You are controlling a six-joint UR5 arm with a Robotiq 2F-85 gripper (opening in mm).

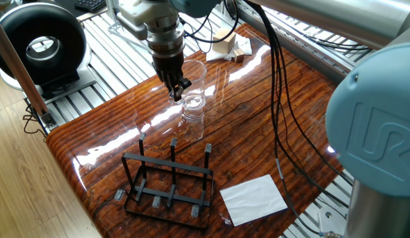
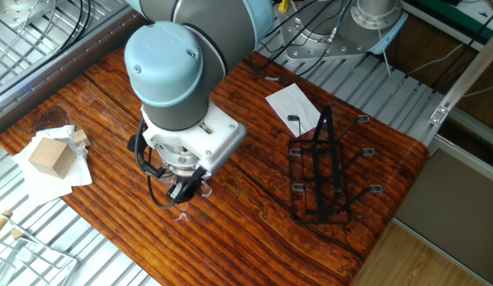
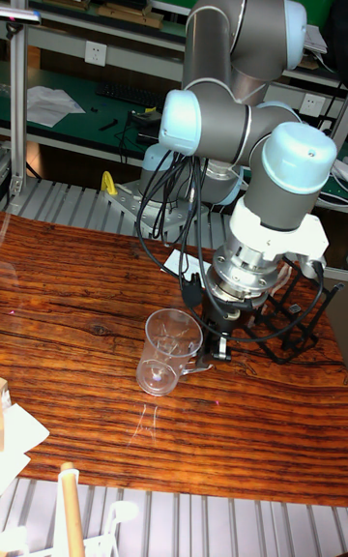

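A clear glass mug stands upright over the middle of the wooden table, its handle turned toward my gripper. The black fingers are shut on that handle, at the mug's side. From the first exterior view, the mug is faint against the glare, just beside the gripper. Its base is close above its reflection in the glossy top; whether it touches the table I cannot tell. In the second exterior view the arm hides most of the mug, and the gripper shows only in part.
A black metal rack with upright prongs is near one table edge, with a white sheet beside it. Wooden blocks lie on paper at another edge. Cables hang from the arm. Table between mug and rack is clear.
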